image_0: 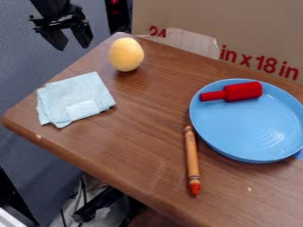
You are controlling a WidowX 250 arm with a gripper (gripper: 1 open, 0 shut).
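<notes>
My black gripper (69, 40) is at the upper left, above and beyond the table's back-left edge, with its two fingers apart and nothing seen between them. To its right a yellow oval object (127, 54) sits near the back of the table. A light blue folded cloth (73, 99) lies on the left. An orange crayon (192, 160) lies lengthwise at the right front. A red cylinder with a handle (240, 91) rests on a blue plate (246, 133) at the right.
The wooden table (130, 151) is clear in its middle and front left. A cardboard box (225, 31) stands along the back. Grey floor and some equipment lie below the table's left side.
</notes>
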